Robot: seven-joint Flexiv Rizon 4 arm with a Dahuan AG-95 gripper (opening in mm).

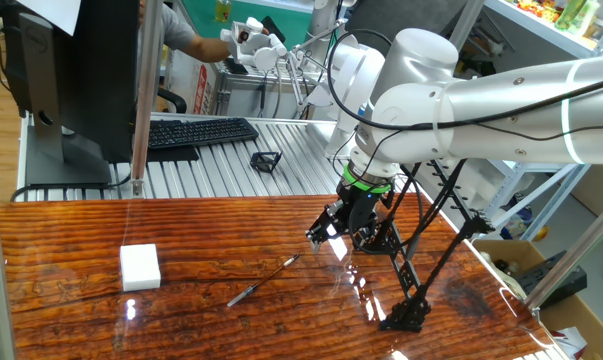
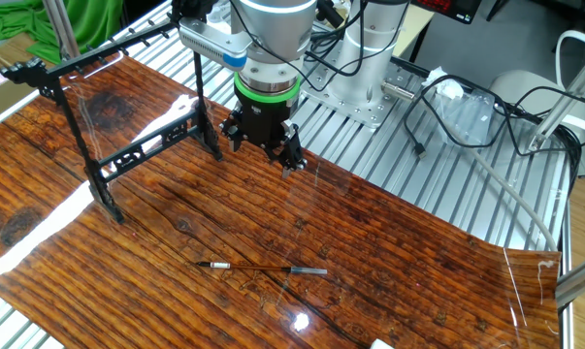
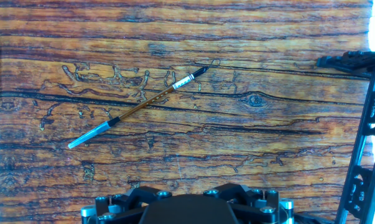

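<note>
A slim brush [image 1: 264, 280] with a brown handle, a dark tip and a clear-grey end lies flat on the glossy wooden tabletop [image 2: 408, 262]. The wrist view shows the whole brush [image 3: 147, 102] slanting, its dark tip at upper right. Above the table, beside a black rack [image 2: 148, 153], hangs my gripper [image 2: 263, 160]. Its fingers are spread wide and nothing shows between them, so it is open. At the bottom of the wrist view, the gripper sits clear of the brush. A white block [image 1: 140, 267] rests on the table at left in exterior view 1.
The black rack [image 1: 409, 290] stands upright close to the gripper and borders the right side of the wrist view [image 3: 367, 143]. A keyboard [image 1: 203, 131] and monitor [image 1: 56, 90] are behind the table. Bare wood surrounds the brush.
</note>
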